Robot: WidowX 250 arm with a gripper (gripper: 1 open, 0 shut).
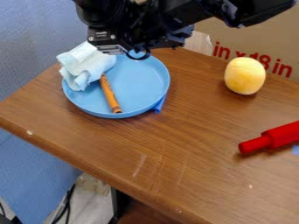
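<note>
My black gripper (pixel 117 44) hangs over the back of a blue plate (pixel 147 87), at the top of the view; whether its fingers are open or shut is hard to make out. On the plate, a light blue-white cloth (pixel 84 66) lies at the left side, and an orange crayon-like stick (pixel 112 96) lies beside it. A round yellow object (pixel 246 75) sits at the right of the table, and a red cylinder with a handle, like a rolling pin (pixel 277 136), lies near the right edge.
The wooden table (pixel 163 166) is clear in the middle and front. Its left edge drops to a blue surface and cables. A cardboard box (pixel 268 35) stands behind at the right, and something blue pokes out under the plate's right side.
</note>
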